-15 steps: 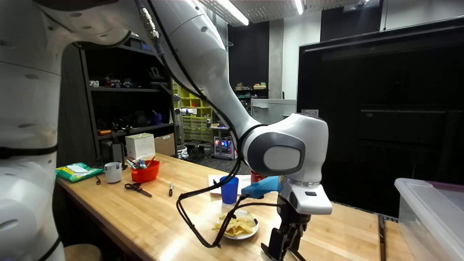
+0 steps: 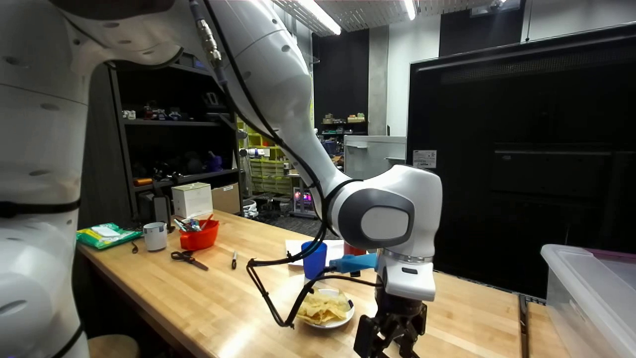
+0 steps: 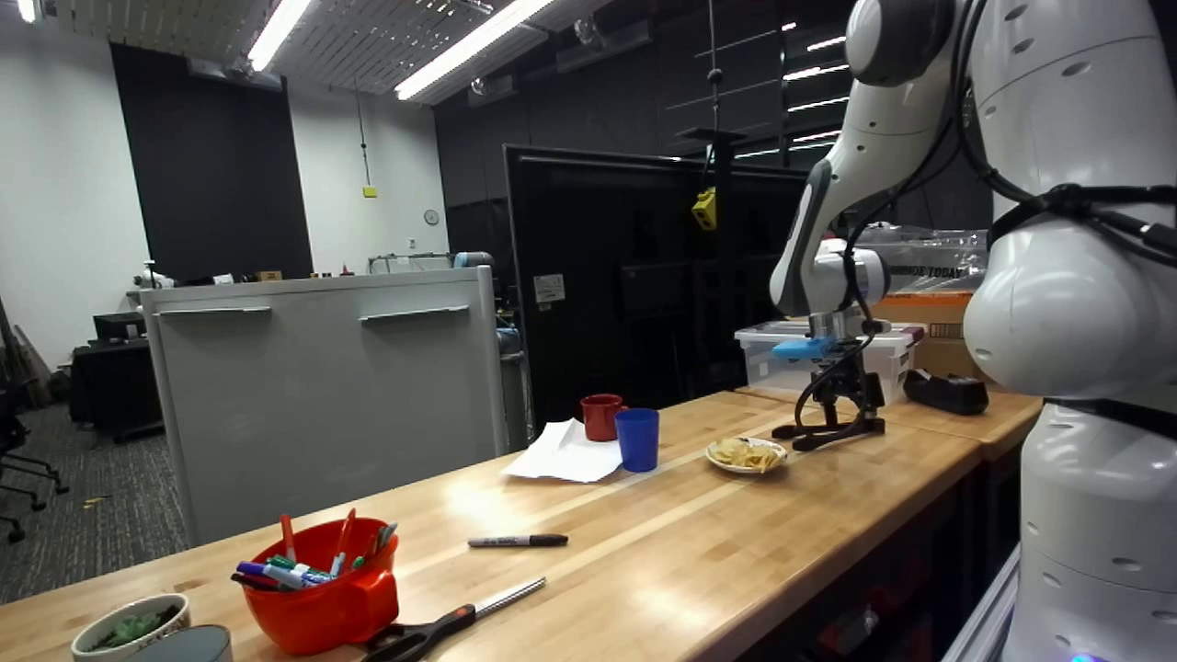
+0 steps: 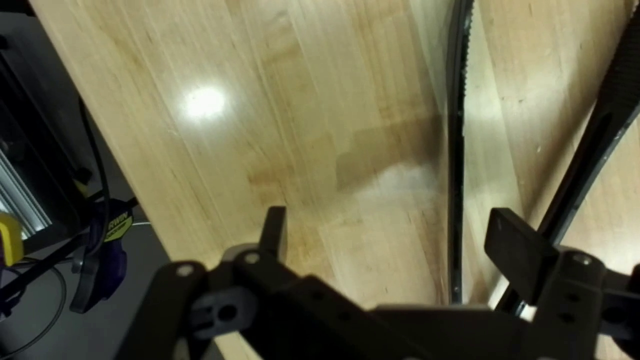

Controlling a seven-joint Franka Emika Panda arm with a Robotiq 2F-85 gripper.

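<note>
My gripper point(image 2: 386, 347) points down close over the table at the chip plate's right, its fingers apart. In the wrist view the open gripper shows a wide gap above the wooden top. A black tong-like tool has two long arms: one straight arm point(image 4: 456, 150) runs between the fingers, and a slanted arm point(image 4: 591, 141) passes behind the right finger. In exterior view 2 the black tool point(image 3: 822, 438) lies low beneath my gripper point(image 3: 850, 388). Its joined end is hidden. Beside it sits a white plate of yellow chips point(image 2: 322, 307).
A blue cup point(image 2: 314, 261) and a red mug point(image 3: 601, 417) stand beyond the plate near white paper point(image 3: 565, 452). Scissors point(image 2: 189, 259), a marker point(image 3: 516, 541) and a red pen holder point(image 2: 199, 234) are farther off. A clear bin point(image 2: 590, 298) flanks the right side.
My wrist has turned and shifted slightly left in exterior view 1. The fingers show from another angle and look farther apart. The plate and cups have stayed put.
</note>
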